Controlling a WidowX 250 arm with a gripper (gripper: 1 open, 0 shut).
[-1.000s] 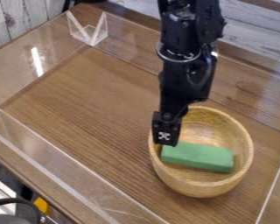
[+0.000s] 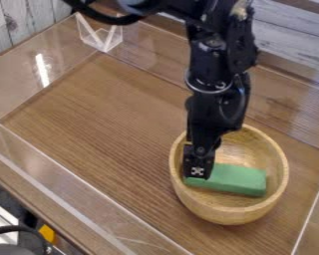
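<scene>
A black arm reaches down from the top centre to my gripper [image 2: 199, 163], which is open and low over the left part of a tan round bowl [image 2: 266, 149]. A green block [image 2: 235, 179] lies in the bowl, its left end at the lower fingertip. Whether the fingertip touches the block is unclear.
The wooden table [image 2: 96, 129] is clear to the left of the bowl. A small white frame-like object [image 2: 103, 35] stands at the back left. Clear edging runs along the left and front, with cables at the bottom left corner.
My gripper has moved down into the bowl, toward the left end of the green block. The block and bowl look unmoved.
</scene>
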